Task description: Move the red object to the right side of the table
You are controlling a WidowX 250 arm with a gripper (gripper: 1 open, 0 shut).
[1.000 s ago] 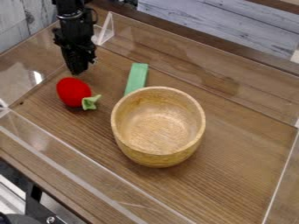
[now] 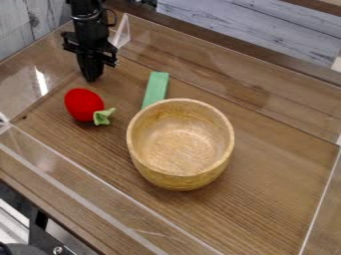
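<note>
The red object point(image 2: 84, 104), a rounded toy with a green stem end, lies on the left part of the wooden table. My dark gripper point(image 2: 92, 76) is at the upper left, just beyond the red object in the view and apart from it. It points down toward the table. The fingers are small and blurred, so whether they are spread or together is unclear. Nothing can be made out between them.
A large wooden bowl point(image 2: 181, 142) stands right of the red object, near the middle. Between them and farther back lies a green block point(image 2: 156, 88). The table's right side is bare, with a pale edge point(image 2: 324, 189) along it.
My gripper has shifted slightly at the upper left. The red object, green block and bowl have not moved.
</note>
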